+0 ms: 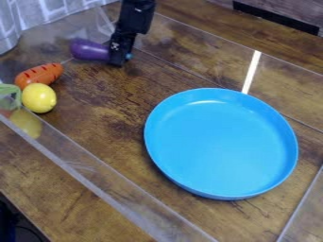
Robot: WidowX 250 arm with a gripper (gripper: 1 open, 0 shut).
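Note:
A dark gripper (123, 49) reaches down from the top of the view to a purple eggplant (91, 49) lying on the wooden surface at the upper left. Its fingers are around the eggplant's right end, apparently shut on it, though the dark tips are hard to make out. A small blue bit shows beside the fingertips.
An orange carrot (38, 75) and a yellow lemon (38, 97) lie at the left, beside a pale green item (8, 95). A large blue plate (221, 143) fills the lower right. The middle of the surface is clear. Transparent walls border the area.

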